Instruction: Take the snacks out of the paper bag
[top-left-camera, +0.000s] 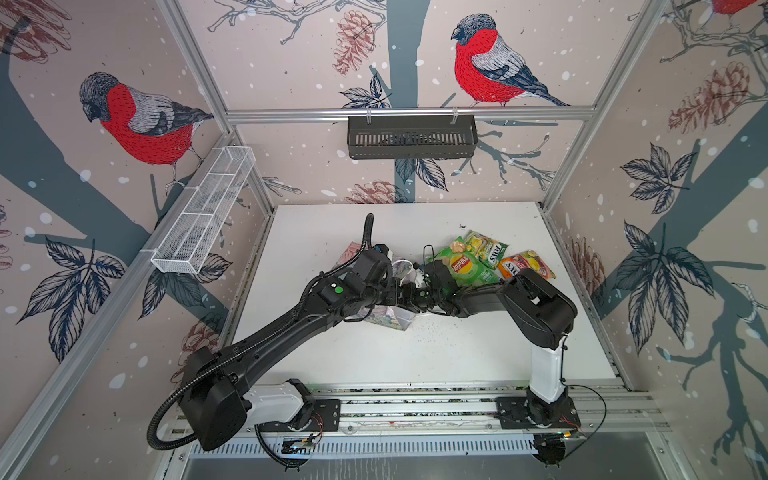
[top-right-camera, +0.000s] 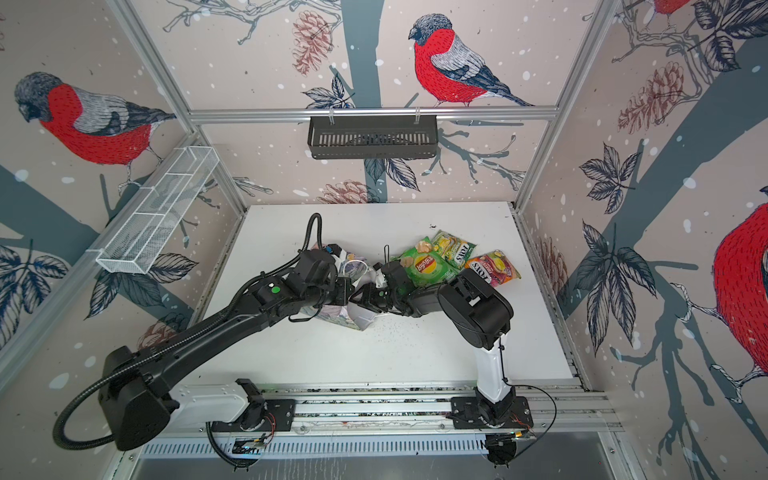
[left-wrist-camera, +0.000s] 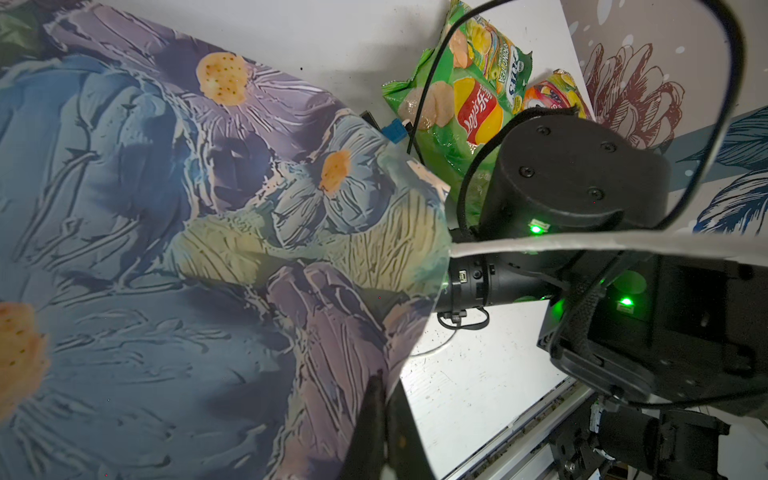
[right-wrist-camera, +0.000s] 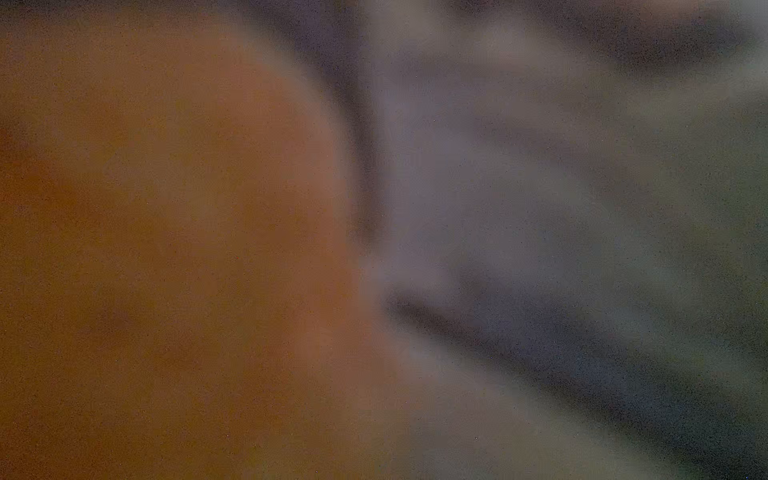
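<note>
The flower-printed paper bag (left-wrist-camera: 240, 304) lies on the table between my arms and fills much of the left wrist view. My left gripper is shut on the bag's thin edge near its mouth. My right gripper (top-left-camera: 406, 299) reaches into the bag's opening from the right, its fingers open. In the blurred right wrist view an orange surface (right-wrist-camera: 176, 256) is very close to the camera, beside a greyish inner wall. What it belongs to is unclear. Out on the table lie a green Lay's bag (top-left-camera: 466, 268), and a yellow-green and an orange-red snack bag (top-left-camera: 528, 263) of another brand.
The white table (top-left-camera: 336, 360) is clear in front and along the back. A white wire basket (top-left-camera: 204, 209) hangs at the left, and a dark tray (top-left-camera: 412, 140) on the back rail. My two grippers are close together at the bag's mouth.
</note>
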